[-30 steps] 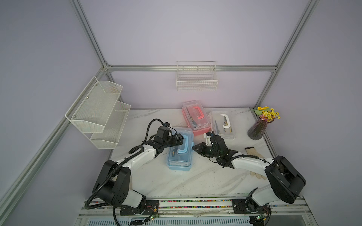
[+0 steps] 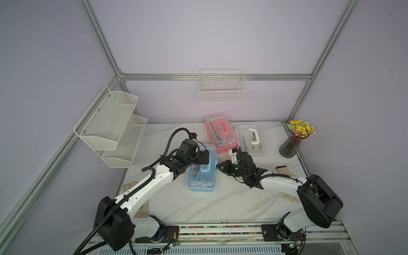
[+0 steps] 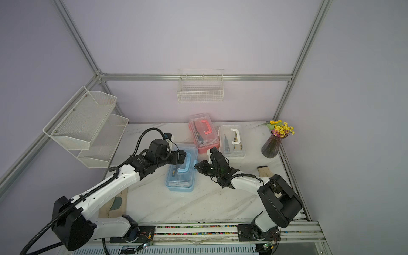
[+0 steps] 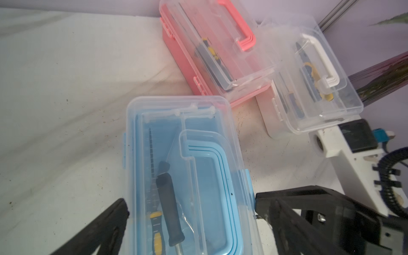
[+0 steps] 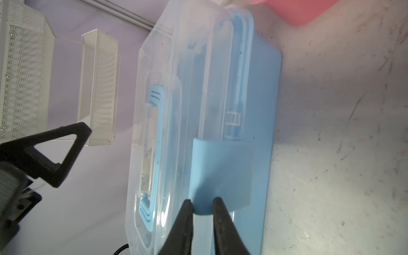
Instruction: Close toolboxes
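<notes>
A blue toolbox (image 2: 201,182) with its clear lid down and tools inside lies mid-table. My left gripper (image 2: 203,157) is open above it; in the left wrist view its fingers straddle the lid, blurred. My right gripper is shut on the blue latch (image 5: 221,170) at the box's right side. Behind, a pink toolbox (image 4: 191,63) and a clear toolbox (image 4: 301,106) with a white handle also have their lids down; their far latches are hidden.
A vase of flowers (image 2: 290,148) stands at the right. White mesh shelves (image 2: 99,140) hang on the left wall, a wire basket (image 2: 221,96) at the back. Gloves (image 2: 284,171) lie at the table's sides. The front middle is clear.
My left arm has risen and extended, its gripper moving slightly right and higher over the blue box. My right arm has hardly moved.
</notes>
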